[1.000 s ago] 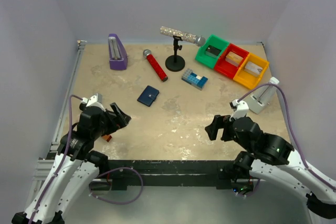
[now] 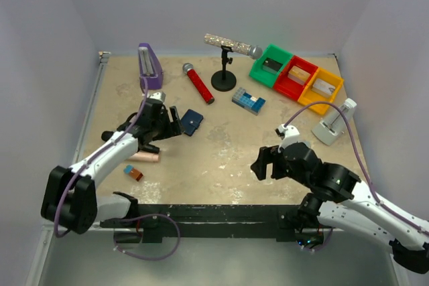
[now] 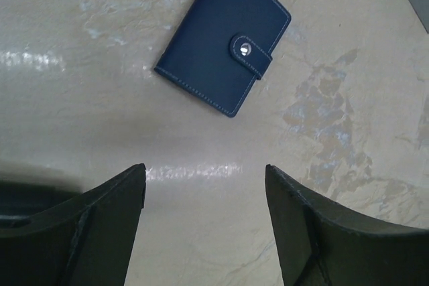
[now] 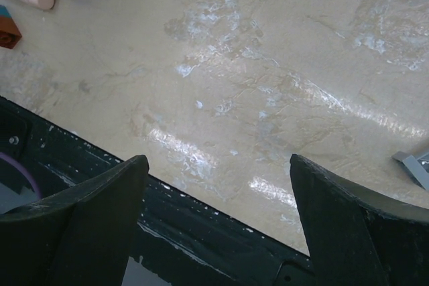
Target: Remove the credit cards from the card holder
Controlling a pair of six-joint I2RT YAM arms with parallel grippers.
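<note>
The card holder [image 2: 192,121] is a small dark navy wallet with a snap strap, lying flat on the left middle of the table. In the left wrist view the card holder [image 3: 218,38] is at the top, its strap fastened and no cards showing. My left gripper [image 2: 177,121] hovers just left of it in the top view; its fingers [image 3: 110,222] stand apart with nothing between them. Over the front right of the table, well away from the card holder, my right gripper [image 2: 260,165] is open and empty. Its fingers [image 4: 100,222] frame only bare tabletop.
Behind the card holder lie a red microphone [image 2: 198,84] and a stand with a glittery microphone [image 2: 224,80]. A blue block piece [image 2: 249,101] sits to its right. Coloured bins [image 2: 271,65] fill the back right. The table's centre is clear.
My left gripper has moved away from the front edge, up beside the card holder. My right gripper has shifted slightly to the left. The card holder has not moved.
</note>
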